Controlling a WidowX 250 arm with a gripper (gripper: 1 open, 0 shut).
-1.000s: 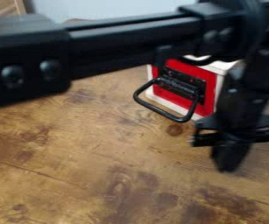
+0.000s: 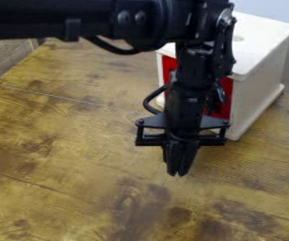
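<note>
My black gripper [image 2: 180, 160] hangs over the wooden table, fingers pointing down and shut, with nothing seen between them. Just behind it stands a white box [image 2: 256, 66] with a red front [image 2: 168, 69]; the arm covers most of that front. A black loop, possibly a handle or cable, shows left of the wrist.
The wooden table [image 2: 72, 165] is clear to the left and in front of the gripper. A lighter surface [image 2: 8, 56] lies beyond the table's back left edge. The white box takes up the back right.
The arm has swept left from the right side and drawn back, so the gripper now sits in front of the box, hiding more of its red front.
</note>
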